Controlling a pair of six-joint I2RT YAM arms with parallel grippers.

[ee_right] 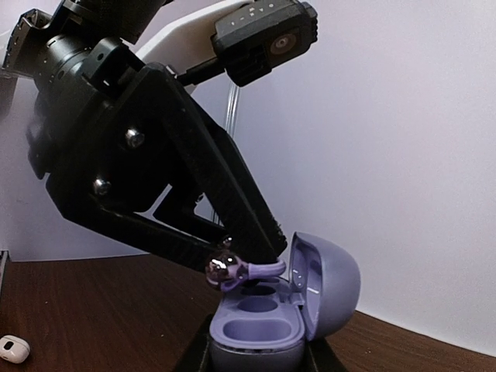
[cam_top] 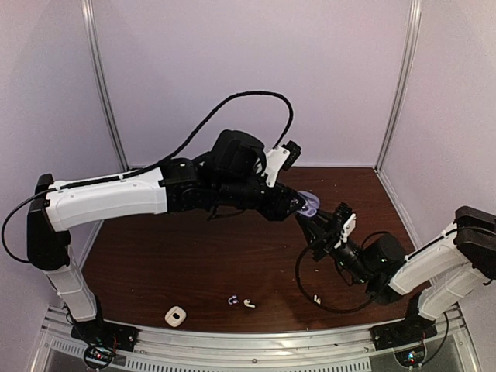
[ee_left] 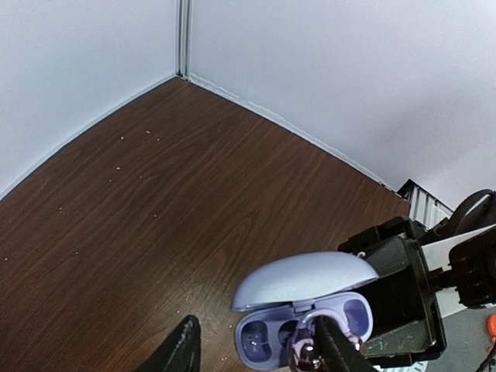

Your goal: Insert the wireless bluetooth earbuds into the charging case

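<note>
The lilac charging case [ee_right: 256, 341], lid raised, is held up in the air by my right gripper [cam_top: 307, 211], shut on it, seen at the bottom of the right wrist view. A lilac earbud with a shiny bulb [ee_right: 227, 267] lies over the far end of the case's wells, at my left gripper's fingertips. My left gripper is at the case; in the left wrist view its fingers stand apart, the right one against the earbud. Whether the earbud is seated is unclear.
A white case [cam_top: 175, 316], a small lilac earbud [cam_top: 232, 299] and white earbuds [cam_top: 249, 304] lie on the front of the table [cam_top: 155, 256]. The table's back is clear.
</note>
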